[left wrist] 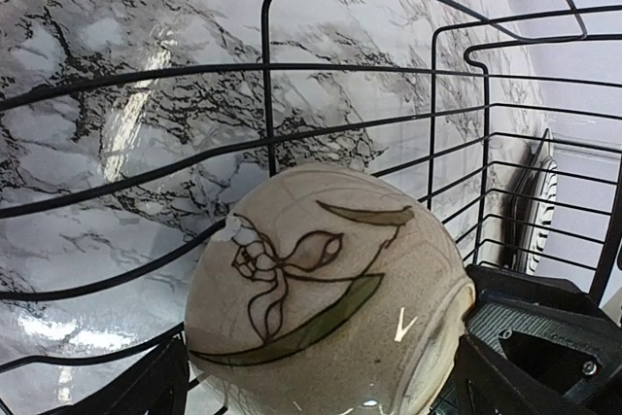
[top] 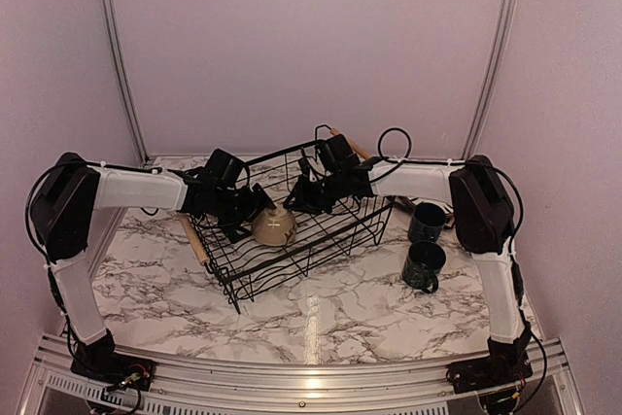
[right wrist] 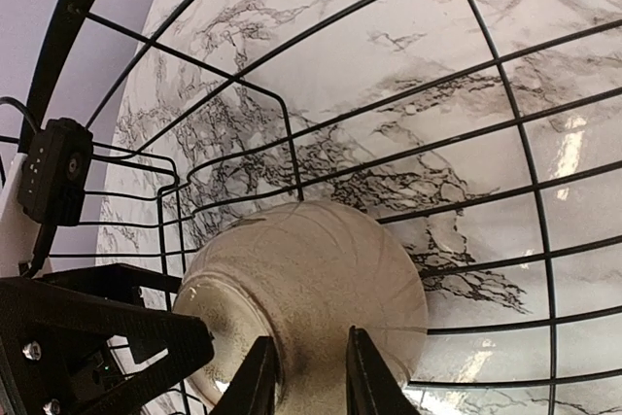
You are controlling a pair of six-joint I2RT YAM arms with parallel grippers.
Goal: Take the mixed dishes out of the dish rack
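A beige bowl [top: 274, 228] with a painted leaf pattern lies upside down in the black wire dish rack [top: 309, 269]. In the left wrist view the bowl [left wrist: 321, 289] fills the lower middle, foot to the right. My left gripper is open, its fingers wide apart on either side of the bowl. From the other side my right gripper has closed in on the bowl [right wrist: 340, 269] by its foot, the bowl's surface showing between the fingertips. The exact contact there is hard to see.
Two dark mugs [top: 424, 267] stand on the marble table right of the rack, close to the right arm. Wooden handles [top: 194, 240] sit at the rack's ends. Open table [top: 360, 328] lies in front.
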